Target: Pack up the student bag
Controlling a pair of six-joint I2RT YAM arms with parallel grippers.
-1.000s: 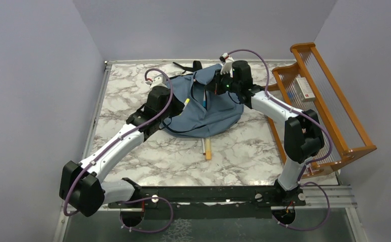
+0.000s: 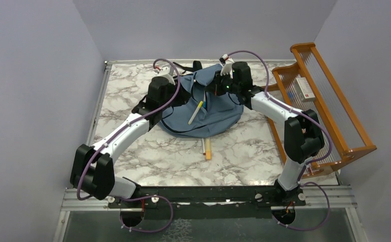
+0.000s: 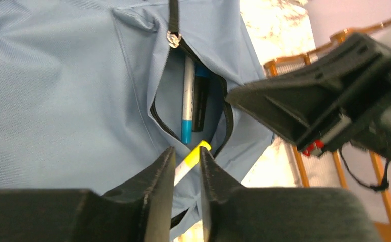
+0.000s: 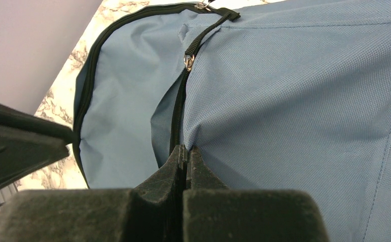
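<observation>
A blue-grey bag (image 2: 211, 126) lies on the table with its zipped mouth parted. Inside the mouth are a white marker with a blue end (image 3: 187, 96) and a black item (image 3: 200, 98). A white marker with a yellow end (image 2: 196, 112) lies slantwise across the bag at the lower end of the mouth. Over the bag's left side, my left gripper stands partly open; the yellow-ended marker shows beyond the gap, not clasped. My right gripper is shut at the mouth's right side, with the zipper edge (image 4: 177, 118) pinched at its tips.
A wooden rack (image 2: 329, 101) with a white box (image 2: 304, 89) stands on the right. A yellowish stick (image 2: 208, 148) and a thin white one beside it project from the bag's front edge. The marble table is clear at front left and front right.
The yellow-ended marker was at my left gripper's tips a second ago; it now lies apart from them, lower and further right. The left arm shifted slightly. The right arm stayed still.
</observation>
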